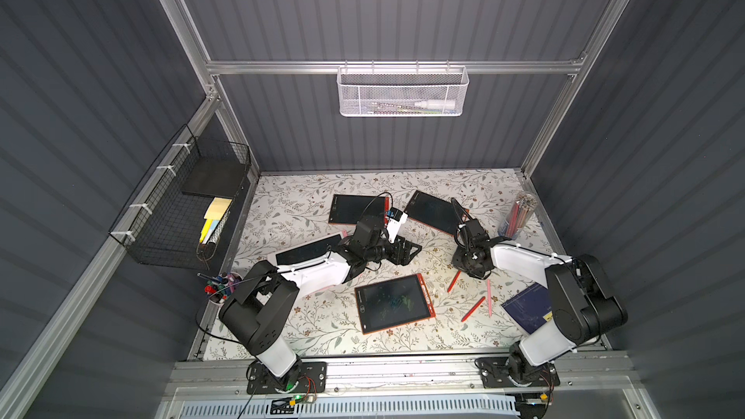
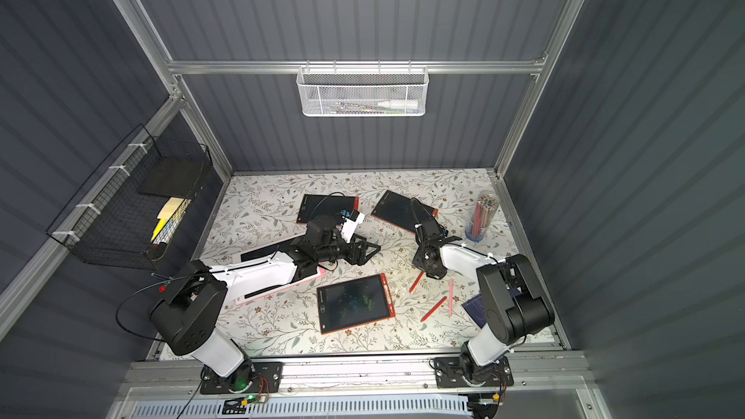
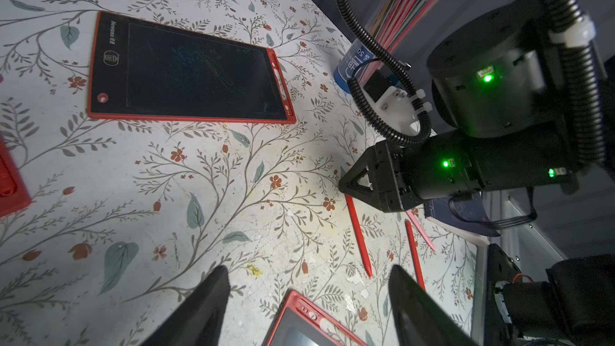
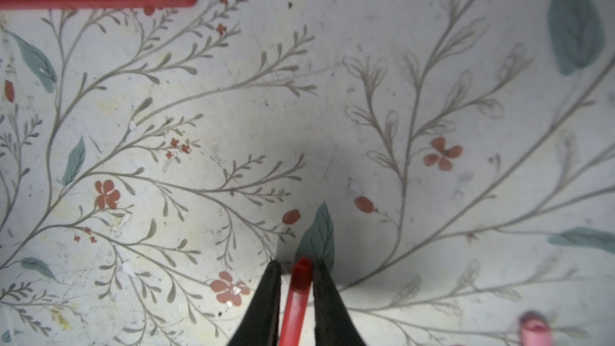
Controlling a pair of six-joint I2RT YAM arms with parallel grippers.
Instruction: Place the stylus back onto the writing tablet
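A red stylus (image 3: 356,230) lies on the patterned table right of the front tablet (image 1: 392,302), with another red stylus (image 1: 472,309) and a pink one (image 1: 489,297) nearby. My right gripper is down at the far end of the first stylus, one finger either side of it; whether they grip it cannot be told. My left gripper stands open above the middle of the table, with nothing between its blurred fingertips, left of the right gripper and above the front tablet's back corner.
Two tablets (image 1: 358,208) (image 1: 432,212) lie at the back, another (image 1: 306,251) under the left arm. A container of styluses (image 1: 517,215) stands back right, a dark blue board (image 1: 526,306) front right. Mesh baskets (image 1: 402,91) hang on the walls.
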